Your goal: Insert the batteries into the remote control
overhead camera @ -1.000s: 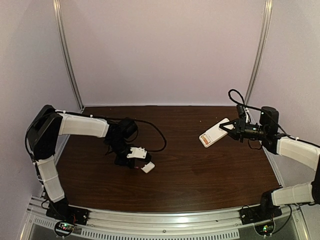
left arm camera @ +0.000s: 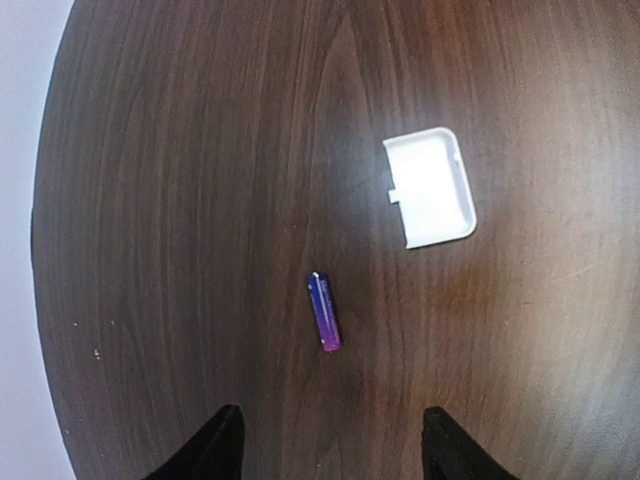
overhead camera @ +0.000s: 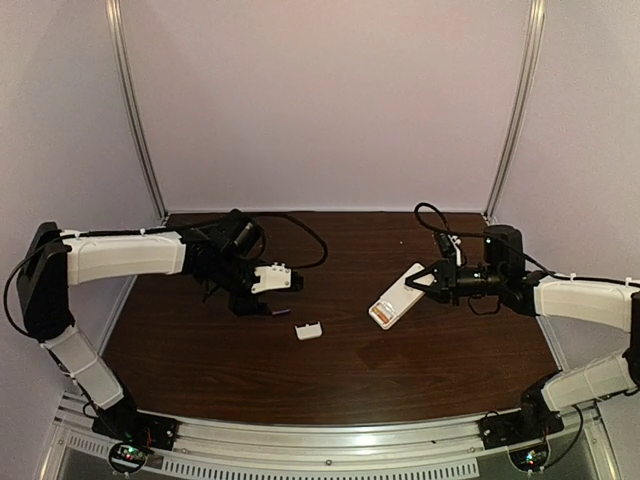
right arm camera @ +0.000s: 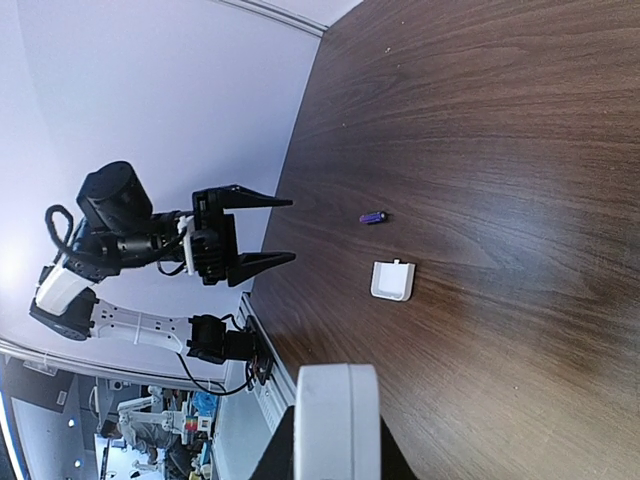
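My right gripper [overhead camera: 430, 281] is shut on the white remote control [overhead camera: 392, 305], whose end with an orange patch points down-left; in the right wrist view the remote [right arm camera: 336, 420] fills the bottom centre. My left gripper stands open, nothing between its fingers, hovering behind a small purple battery that lies on the table, also seen in the right wrist view [right arm camera: 372, 217]. The white battery cover [overhead camera: 308, 330] lies apart from the battery on the table, up and right of it in the left wrist view [left arm camera: 430, 186].
The dark wooden table [overhead camera: 250, 370] is otherwise mostly clear, with free room at the front and back. Pale walls and metal rails [overhead camera: 330, 432] bound it.
The right gripper and remote have moved left and down in the top view over the last second. The left gripper has moved back from beside the cover.
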